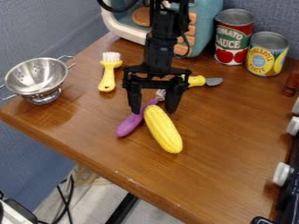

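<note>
My black gripper (153,103) is open in the middle of the view, its two fingers apart just above the upper end of a yellow corn cob (165,131). The corn lies on the wooden table (222,157), slanting toward the front. A purple-handled fork (128,124) lies to its left, partly behind my left finger. A yellow-handled tool (205,81) lies behind the gripper to the right, partly hidden.
A steel colander (38,79) and yellow brush (108,72) are on the left. A tomato sauce can (232,39) and yellow can (267,54) stand at back right. A black appliance (288,188) borders the right; the front middle is clear.
</note>
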